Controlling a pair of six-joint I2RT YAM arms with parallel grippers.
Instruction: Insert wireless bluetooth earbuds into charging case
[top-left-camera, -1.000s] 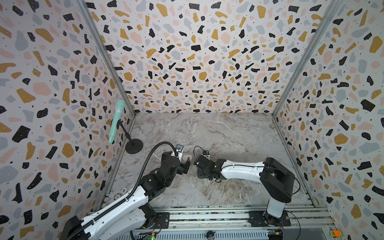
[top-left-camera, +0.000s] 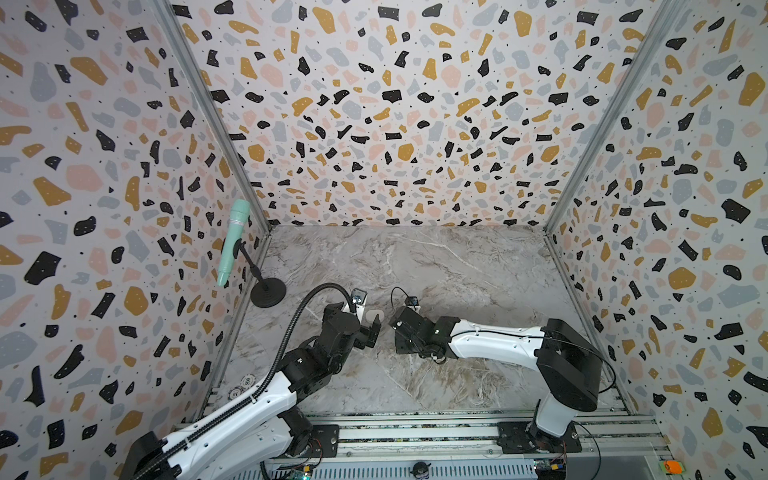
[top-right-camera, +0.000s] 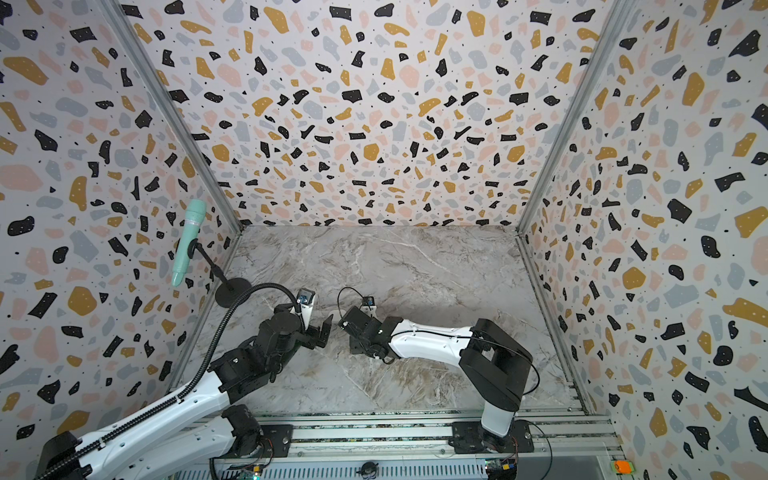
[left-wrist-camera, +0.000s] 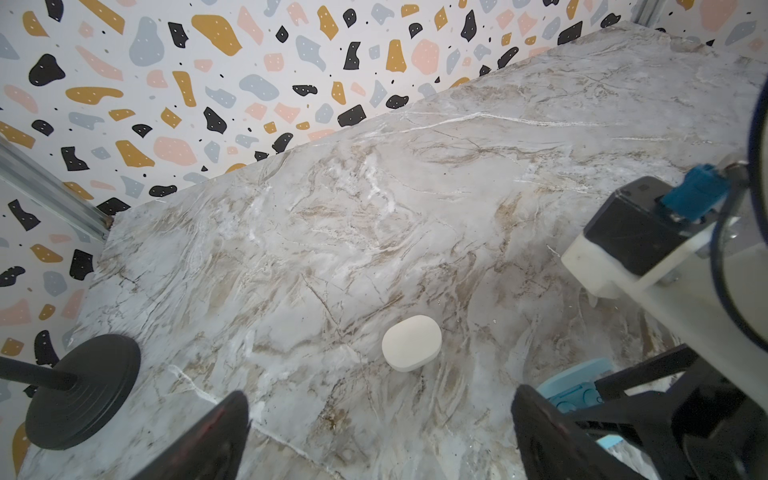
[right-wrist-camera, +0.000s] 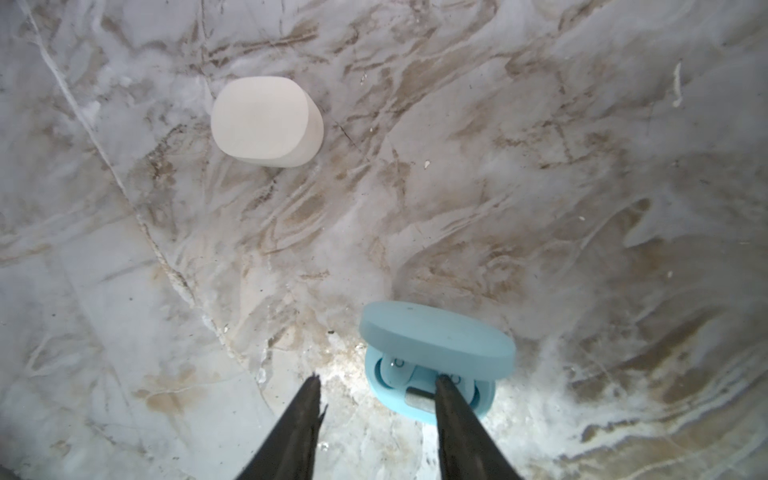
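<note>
The pale blue charging case (right-wrist-camera: 436, 340) lies with its hinged lid raised on the marble table (top-left-camera: 464, 264); blue earbud shapes (right-wrist-camera: 397, 369) show under the lid. My right gripper hangs over the case's near left end, fingers apart, nothing seen held between them. In the left wrist view the right arm partly hides the case (left-wrist-camera: 580, 372). A white rounded block (right-wrist-camera: 268, 120), seen also by the left wrist camera (left-wrist-camera: 411, 342), stands apart from it. My left gripper is open above the table, to the left, with nothing between its fingers.
At the left, a mint microphone (top-left-camera: 233, 240) rests on a black stand (top-left-camera: 268, 292). Patterned walls bound the back and sides. The table's back and right are clear.
The right arm has shifted slightly rightward in the top left view over the last second. The left arm has not moved.
</note>
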